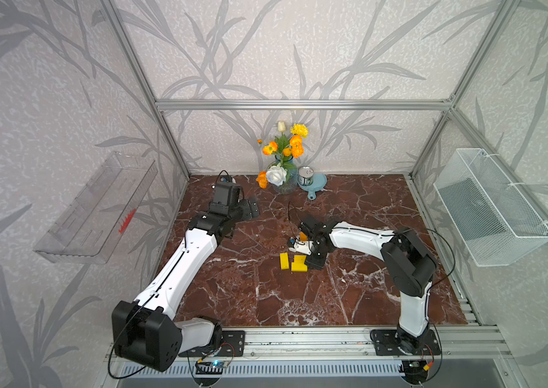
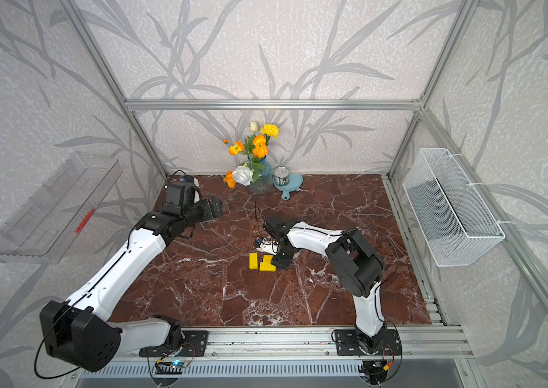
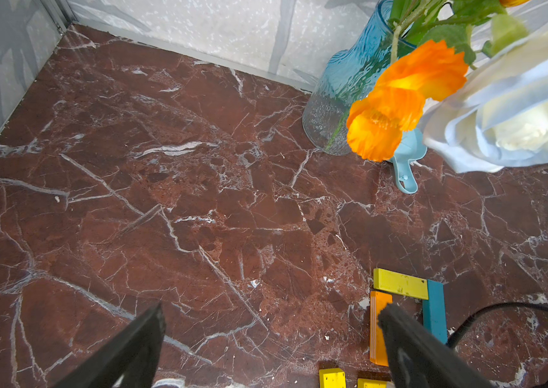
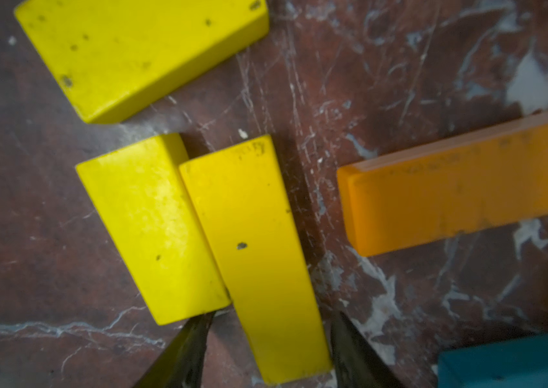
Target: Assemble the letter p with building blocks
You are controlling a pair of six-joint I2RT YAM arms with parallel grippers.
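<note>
In the right wrist view, two yellow blocks lie side by side: a shorter one [image 4: 154,226] and a longer one [image 4: 257,258]. My right gripper is part open, its fingers on either side of the longer block's near end, a small gap showing on the left. Another yellow block [image 4: 144,51] lies apart. An orange block [image 4: 461,184] and a blue block [image 4: 513,362] are to the right. The left wrist view shows a yellow block [image 3: 400,283], the orange block [image 3: 379,326] and the blue block [image 3: 435,311] forming three sides of a frame. My left gripper is open and empty, above bare table.
At the back stand a flower vase [image 1: 285,177] and a can [image 1: 305,174] on a light-blue dish [image 1: 316,185]. Baskets hang on both sides, a clear one [image 1: 99,207] and a white wire one [image 1: 494,207]. The table's left and front are bare.
</note>
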